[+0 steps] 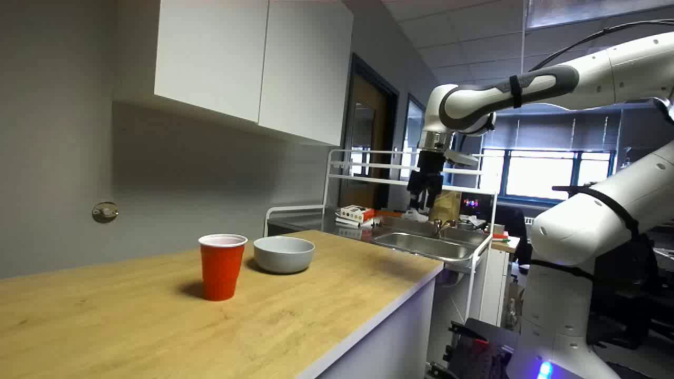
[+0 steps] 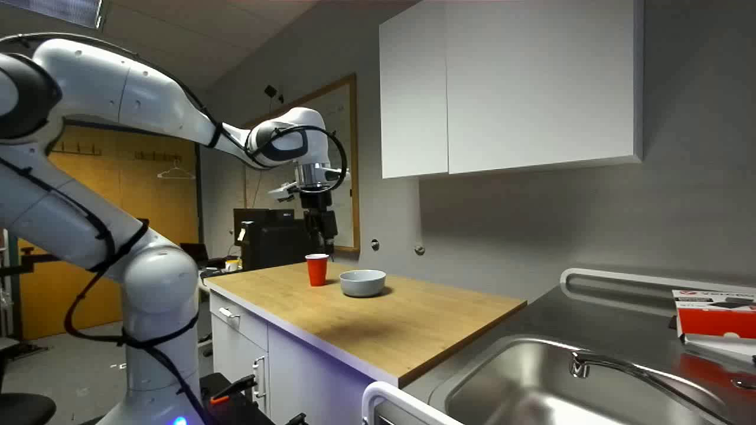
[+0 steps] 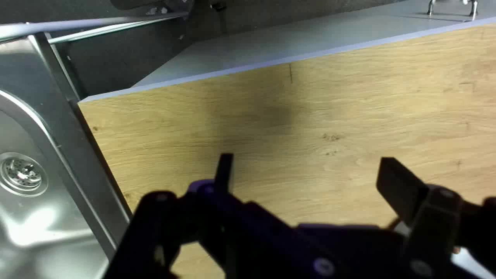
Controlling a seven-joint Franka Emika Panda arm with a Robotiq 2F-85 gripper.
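Note:
A red cup with a white inside stands upright on the wooden counter. Close beside it, apart, sits a grey bowl; no contents show above its rim. Exterior view 2 has the same cup and bowl. My gripper hangs pointing down, high over the counter and clear of both. In the wrist view its black fingers are spread wide, with only bare wood visible between them. Something pale, perhaps part of the bowl, peeks out behind the right finger at the lower right.
A steel sink with a faucet adjoins the counter's end. White cabinets overhang the wall side. A white metal rack stands around the sink, and boxes lie beyond. The counter's sink end is clear.

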